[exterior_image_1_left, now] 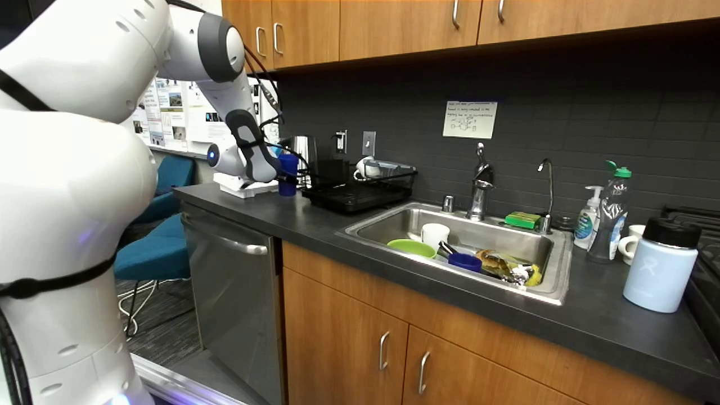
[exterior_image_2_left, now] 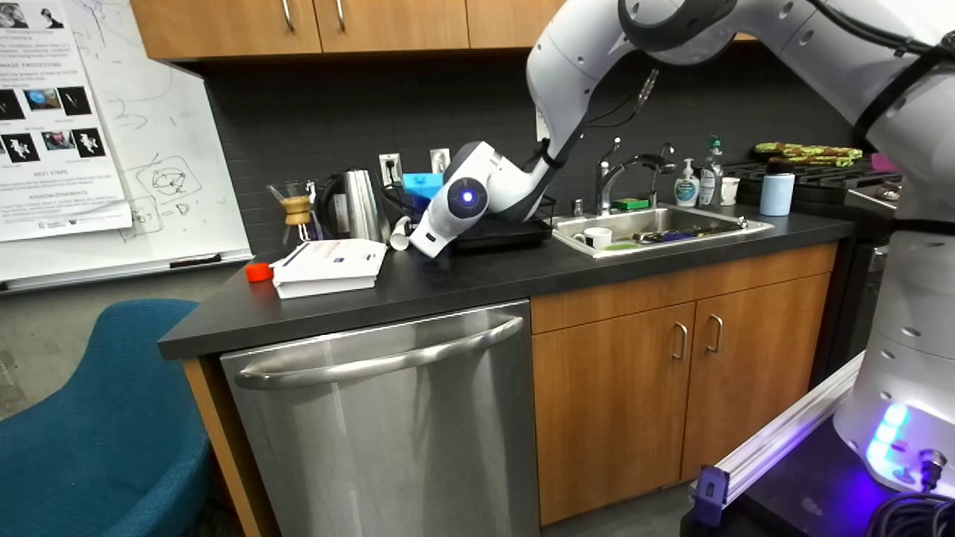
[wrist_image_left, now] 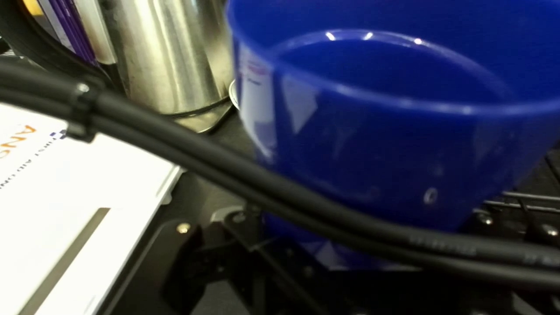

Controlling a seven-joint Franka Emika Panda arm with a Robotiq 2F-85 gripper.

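A tall dark-blue cup (exterior_image_1_left: 288,164) is in my gripper beside the kettle. It fills much of the wrist view, where I look into its open top (wrist_image_left: 378,68). My gripper (exterior_image_1_left: 288,179) is low at the cup's side, its black parts showing below the cable in the wrist view. Cables and the cup hide the fingertips, but they hold the cup. In exterior view 2 the arm's white wrist (exterior_image_2_left: 465,198) hides the gripper.
A white box (wrist_image_left: 68,194) and a steel kettle (wrist_image_left: 168,52) stand close to the cup. A black dish rack (exterior_image_1_left: 358,192) lies to the right. Beyond it is the sink (exterior_image_1_left: 398,226), holding several dishes. Black cables (wrist_image_left: 315,202) cross the wrist view.
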